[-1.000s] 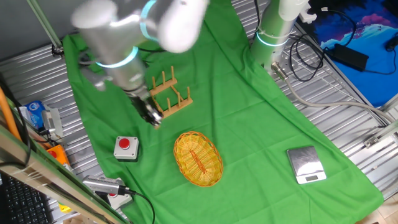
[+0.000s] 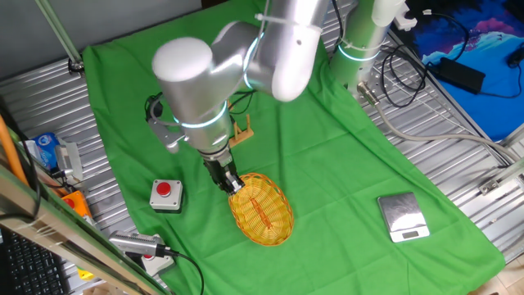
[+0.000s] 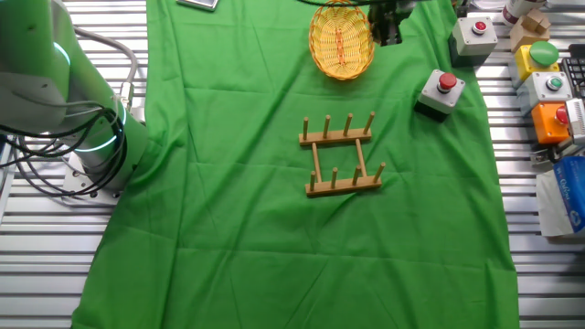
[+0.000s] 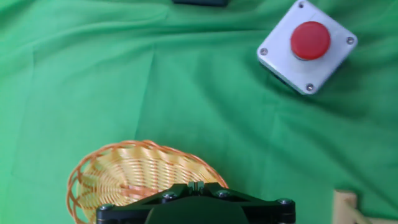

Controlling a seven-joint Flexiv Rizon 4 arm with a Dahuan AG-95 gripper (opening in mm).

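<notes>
An oval wicker basket (image 2: 274,221) lies on the green cloth, with a reddish mark on its floor. My gripper (image 2: 235,185) hangs at its upper-left rim, overlapping it in exterior view 1. The other exterior view has the dark gripper (image 3: 386,35) just right of the basket (image 3: 340,41), at the top edge. Along the bottom of the wrist view, the gripper's black parts cover the lower right of the basket (image 4: 140,168). Whether its fingers are open or shut is unclear, and no held object can be made out.
A wooden peg rack (image 3: 343,137) stands on the cloth. Near the basket is a red-button box (image 2: 165,195); a small scale (image 2: 403,217) lies far to the right. Between basket and scale the cloth (image 2: 336,205) is clear.
The arm has swung right and slightly down in exterior view 1, from beside the peg rack to the basket's rim. The rack is now mostly hidden behind the arm; the basket has stayed put.
</notes>
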